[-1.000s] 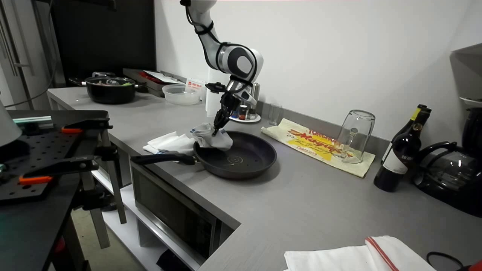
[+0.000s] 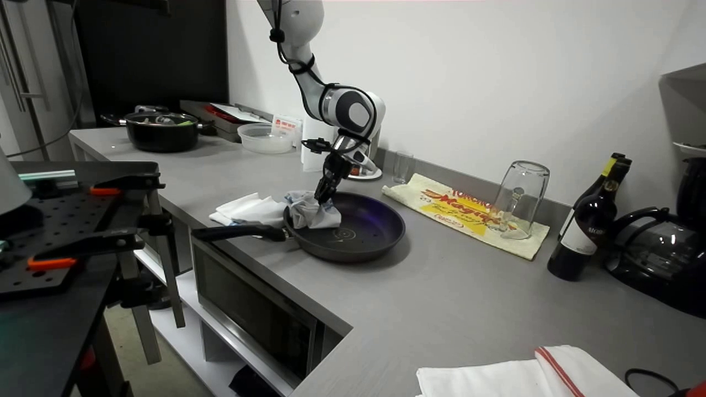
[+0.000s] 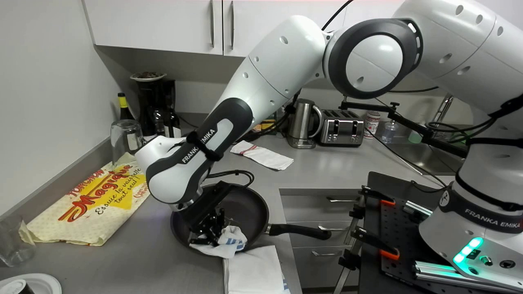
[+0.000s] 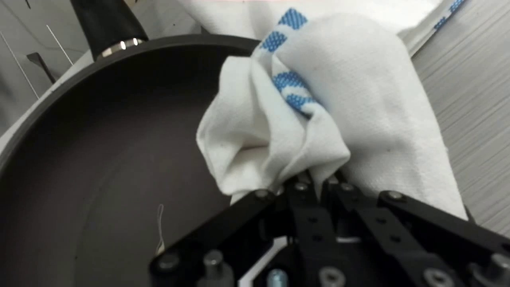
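My gripper is shut on a bunched white towel with blue stripes (image 4: 287, 124). In exterior view 1 the held towel (image 2: 311, 210) lies partly inside the black frying pan (image 2: 360, 228) and drapes over its rim on the handle side. The gripper (image 2: 322, 196) points down at that side of the pan. In exterior view 2 the towel (image 3: 230, 242) bunches beneath the fingers, over the pan's near rim. Its fingertips are buried in the cloth. Most of the pan's dark inside is bare, with a thin pale thread on it in the wrist view.
A folded white towel (image 2: 250, 210) lies on the counter beside the pan, whose handle (image 3: 300, 230) reaches past the counter edge. A yellow cloth (image 2: 456, 205) bears an upturned glass pitcher (image 2: 523, 198). Counter space (image 2: 423, 304) in front of the pan is clear.
The gripper and arm have come down toward the pan, and the bunched towel now sits lower at its rim. The pan has not moved.
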